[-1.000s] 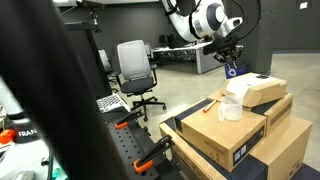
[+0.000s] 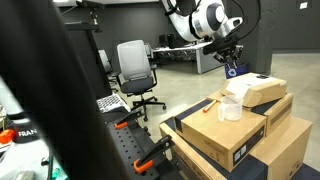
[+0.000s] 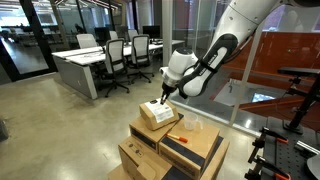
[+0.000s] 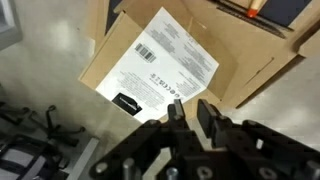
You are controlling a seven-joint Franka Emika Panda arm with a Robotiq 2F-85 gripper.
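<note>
My gripper stands open in the wrist view, with no object between its fingers. Below it lies a cardboard box with a large white printed label (image 4: 160, 62). From outside, the gripper (image 2: 231, 60) hangs above and behind the small light box (image 2: 264, 91), clear of it. The second exterior view also puts this box (image 3: 157, 113) beneath the raised gripper. A clear container (image 2: 230, 107) stands on the larger box in front. Beside it lies an orange stick-like item (image 2: 208, 105), partly seen at the wrist view's top edge.
Large brown cardboard boxes (image 2: 212, 128) form the raised work surface. An office chair (image 2: 137, 70) stands behind on the left, and desks (image 3: 92, 62) are farther back. Open floor (image 3: 70, 130) lies to one side of the boxes.
</note>
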